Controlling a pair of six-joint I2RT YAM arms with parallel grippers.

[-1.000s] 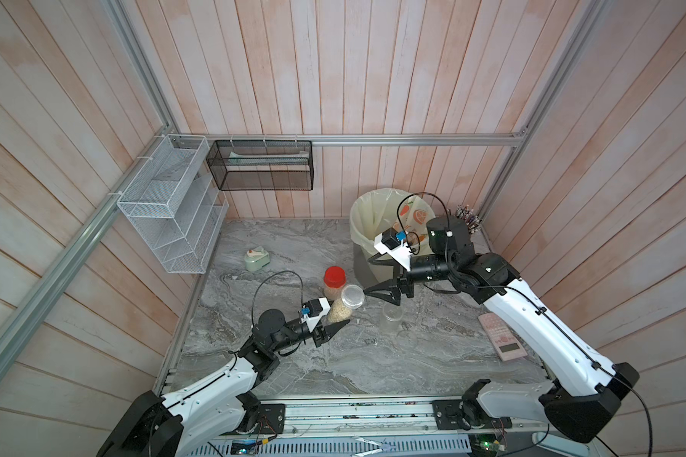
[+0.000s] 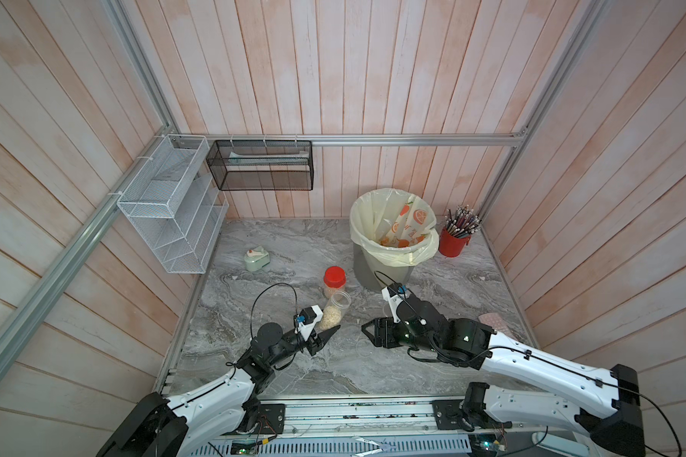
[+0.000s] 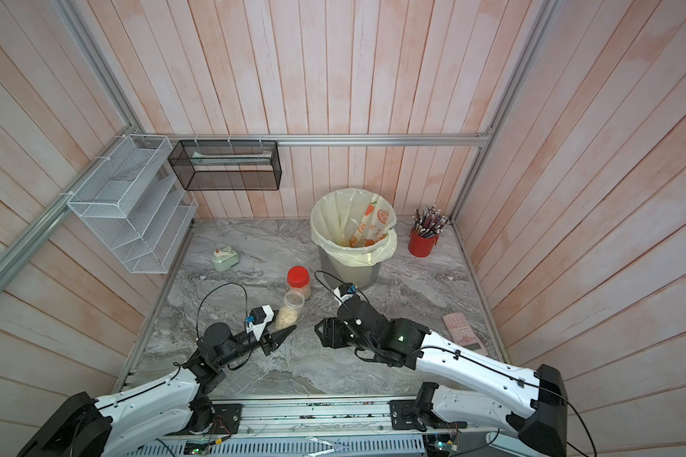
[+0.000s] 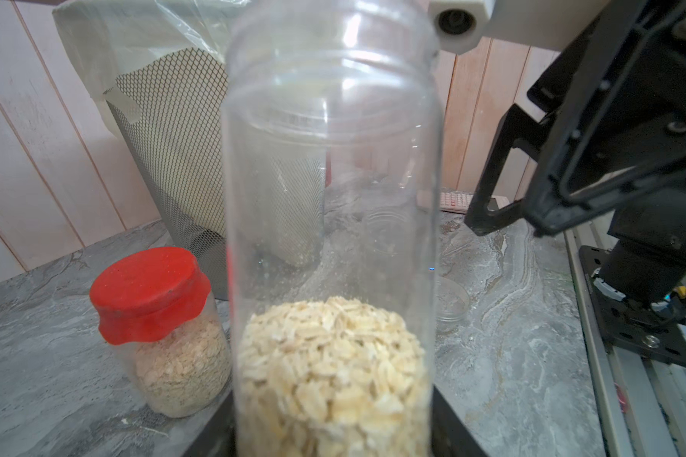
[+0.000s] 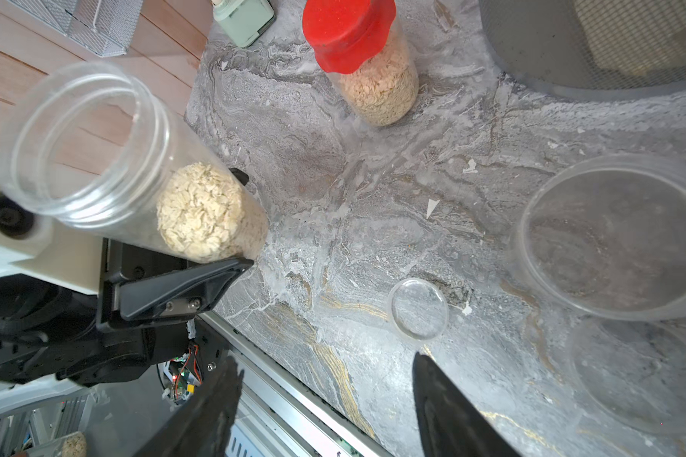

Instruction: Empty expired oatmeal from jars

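Observation:
A clear jar (image 4: pixel 331 365) partly filled with oats is gripped by my left gripper (image 2: pixel 325 335), its mouth uncapped and leaning toward the right in the top views. My right gripper (image 2: pixel 372 332) hangs over the table to the right of that jar. Its fingers (image 5: pixel 205 407) are apart with nothing between them. Below them lies a clear round lid (image 5: pixel 417 309) on the table. A second oat jar (image 5: pixel 381 83) with a red lid stands behind the held one. The lined waste bin (image 2: pixel 392 262) stands farther back.
An empty clear jar (image 5: pixel 625 310) stands on the table near the right gripper. A red cup of pens (image 2: pixel 454 243), a pink calculator (image 3: pixel 462 329) and a small green object (image 2: pixel 257 259) are around the edges. The front left table is clear.
The right arm has drawn off from the held jar's mouth and swung toward the front. A clear lid now lies on the table. The held jar has shifted slightly left and down.

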